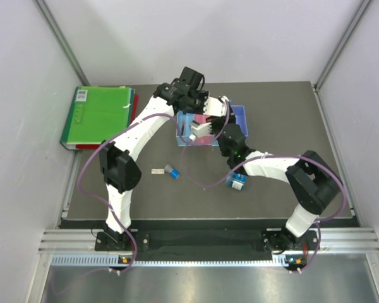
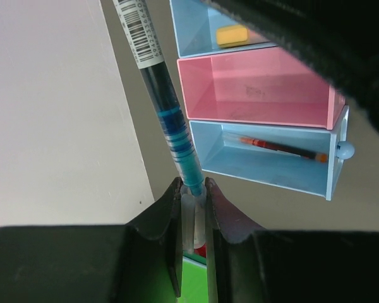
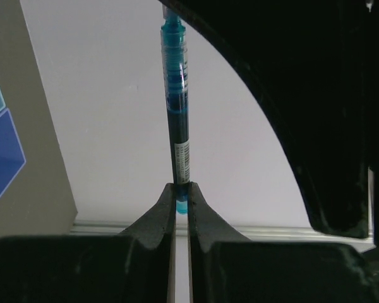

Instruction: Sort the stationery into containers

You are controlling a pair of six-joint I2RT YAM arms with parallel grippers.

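A dark blue and teal pen (image 2: 177, 132) with a barcode label spans my two grippers above the organizer. My left gripper is shut on its clear end, which pokes out below the fingers. On the barcode end of the same pen (image 3: 175, 95), my right gripper is shut; a light blue tip shows beneath. Under the arms stands the organizer, with a pink compartment (image 2: 265, 88), a light blue one (image 2: 221, 158) holding a red-and-black pen (image 2: 281, 148), and a dark blue one (image 3: 3, 151). A yellow-ended item (image 2: 232, 36) lies in another light blue compartment.
A green folder (image 1: 101, 117) and a red one (image 1: 134, 110) are stacked at the back left. On the table in front lie a small pale block (image 1: 157, 171), a blue-and-grey piece (image 1: 172, 171) and a blue container with a white label (image 1: 237, 184). The right side is clear.
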